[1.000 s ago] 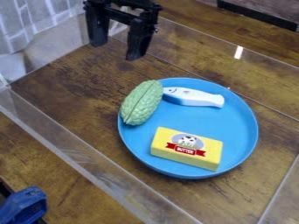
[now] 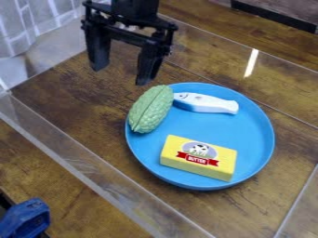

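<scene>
A black gripper [image 2: 125, 61] hangs open over the upper middle of the wooden surface, above and left of a blue plate [image 2: 248, 139], with nothing visible between its fingers. On the plate lie a green bumpy gourd [image 2: 151, 109] at the left, a white fish-like item [image 2: 211, 104] at the back and a yellow butter box [image 2: 196, 160] at the front.
A crumpled blue object [image 2: 22, 221] lies at the lower left. A clear plastic edge runs along the left side. The wooden surface [image 2: 74, 107] left of the plate is bare, as is the area to the upper right.
The gripper has moved lower in the view, nearer the plate. The items on the plate have not visibly moved.
</scene>
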